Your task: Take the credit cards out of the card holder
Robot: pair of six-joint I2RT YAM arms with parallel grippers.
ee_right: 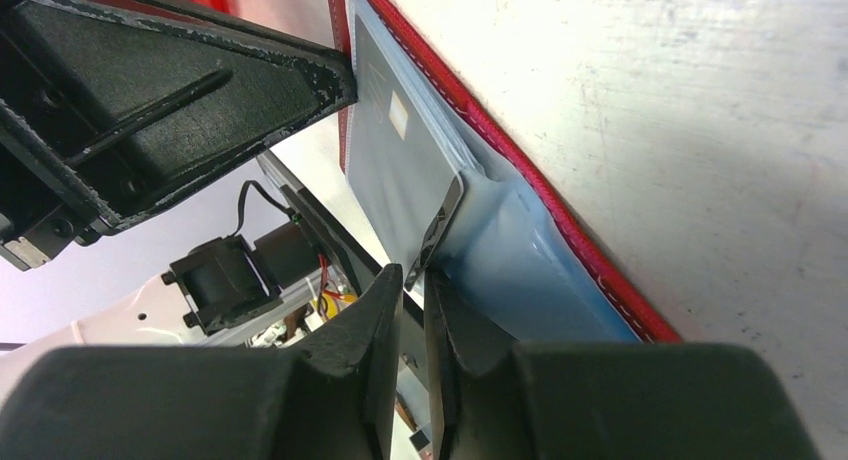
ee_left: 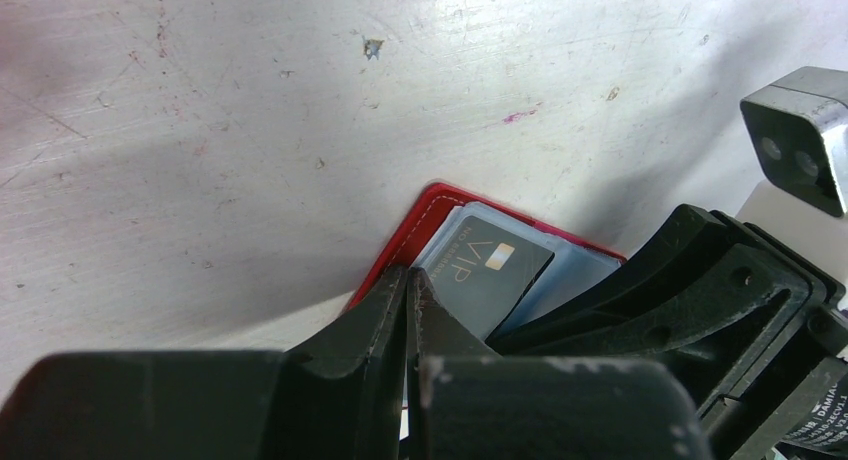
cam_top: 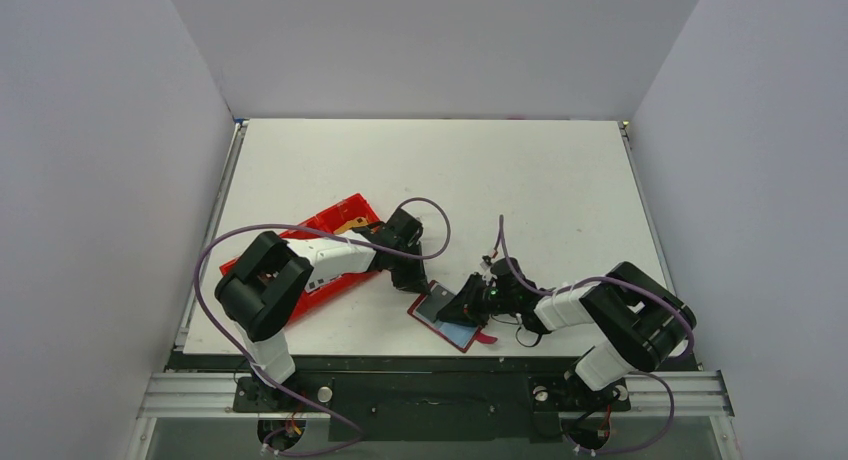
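Note:
An open card holder point(cam_top: 458, 334) with a red stitched border and clear blue-tinted sleeves lies near the table's front edge. A dark grey card point(ee_left: 483, 271) marked VIP sits in its sleeve. My left gripper is shut, its tips at the holder's red border beside the card. From the other side, my right gripper is shut with its tips at the card's exposed end, where the sleeve opens. Whether a corner of the card is between those tips is hidden.
A red tray point(cam_top: 320, 298) with some items in it stands under and behind the left arm. Table point(cam_top: 480, 170) beyond the arms is clear. Both grippers are close together over the holder.

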